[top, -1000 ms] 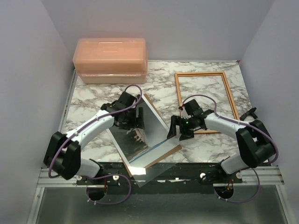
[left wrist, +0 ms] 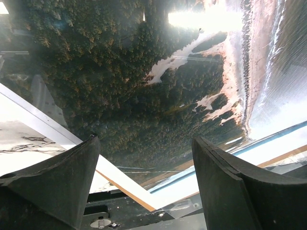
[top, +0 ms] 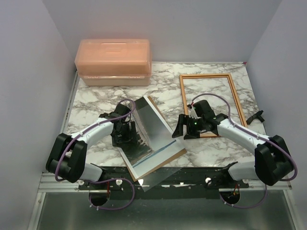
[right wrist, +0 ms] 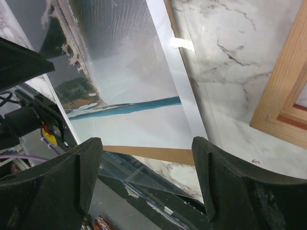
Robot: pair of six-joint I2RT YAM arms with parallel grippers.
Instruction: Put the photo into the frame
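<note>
The landscape photo (top: pixel 152 125) lies slantwise at mid-table, with white borders and a brown board (right wrist: pixel 158 154) showing past its edges. A glossy clear sheet (top: pixel 159 177) sticks out beyond its lower edge, over the table's front. My left gripper (top: pixel 123 138) is over the photo's left part, fingers wide apart; in the left wrist view the picture and its white corner show between them. Above the lower right corner of the photo is my right gripper, its fingers apart with nothing visibly gripped. The empty wooden frame (top: pixel 205 75) lies at the right.
An orange translucent box (top: pixel 113 60) stands at the back left. A small black object (top: pixel 255 117) rests right of the frame. Bare marble (top: pixel 165 76) shows between box and frame. Walls close off both sides.
My left gripper has moved down and left across the photo. The right gripper has shifted only a little, its arm swinging toward the front. The photo and frame stay put.
</note>
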